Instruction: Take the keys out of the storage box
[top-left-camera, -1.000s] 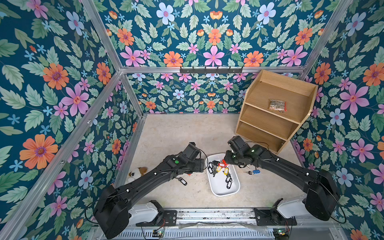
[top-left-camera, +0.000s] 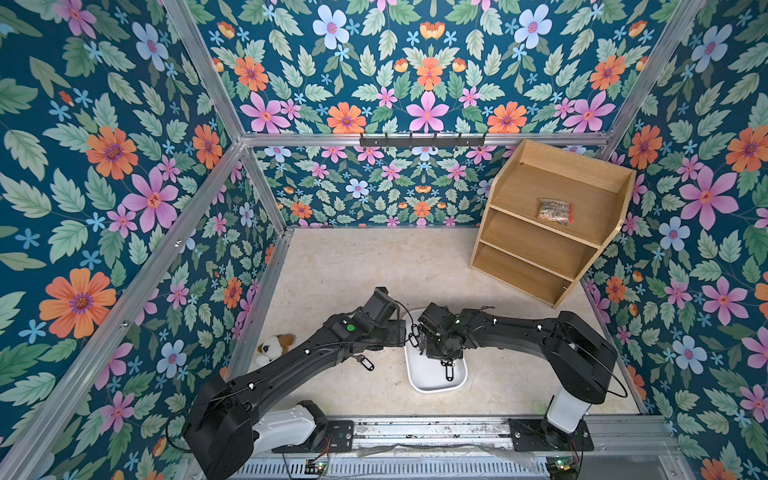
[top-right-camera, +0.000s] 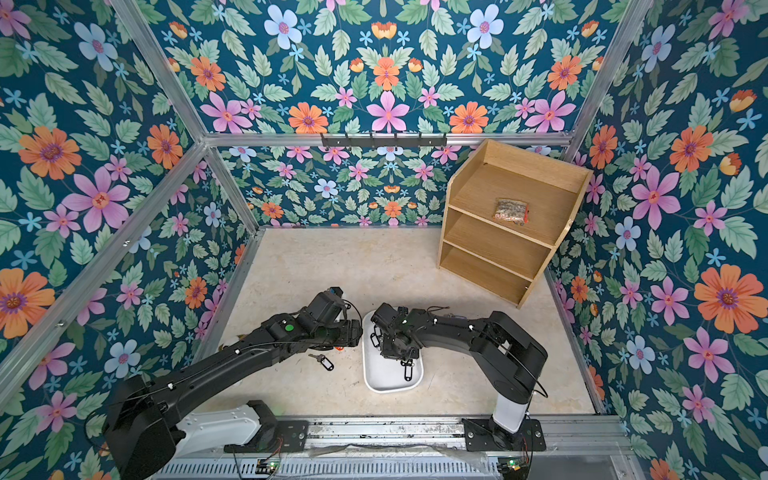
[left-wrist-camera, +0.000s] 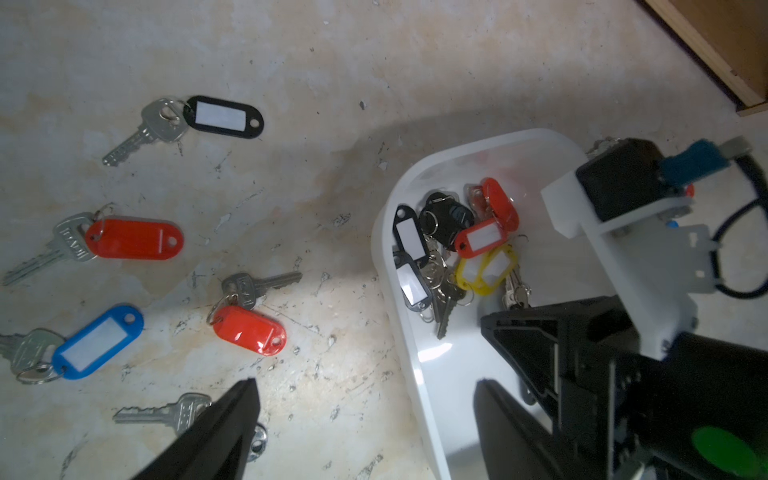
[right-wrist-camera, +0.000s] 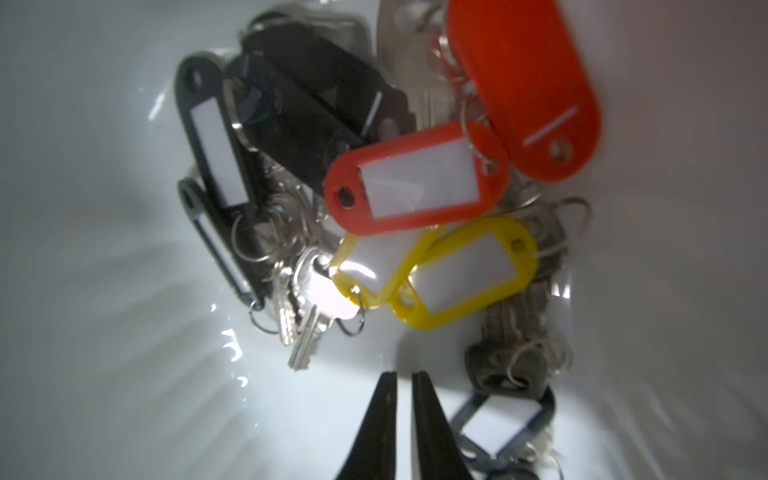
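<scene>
The white storage box (left-wrist-camera: 416, 376) holds a heap of keys with black, red and yellow tags (right-wrist-camera: 468, 272) at its far end. Another key with a dark tag (right-wrist-camera: 500, 420) lies by the heap's near side. Inside the box, low over its floor, my right gripper has its fingertips almost together; only a narrow gap shows, with nothing visible in it. My left gripper stands left of the box, fingers wide apart and empty. Loose keys with a black tag (left-wrist-camera: 220, 117), red tags (left-wrist-camera: 249, 329) and a blue tag (left-wrist-camera: 97, 341) lie left of the box.
A wooden shelf (top-left-camera: 552, 232) stands at the back right with a small bag (top-left-camera: 553, 210) on it. At the far left rests a brown and white plush toy (top-left-camera: 274, 349). The table (top-left-camera: 360, 256) behind the arms is clear.
My right gripper has swung left and forward into the box, covering most of the keys from above. The box has slid a little left. The left arm has barely moved.
</scene>
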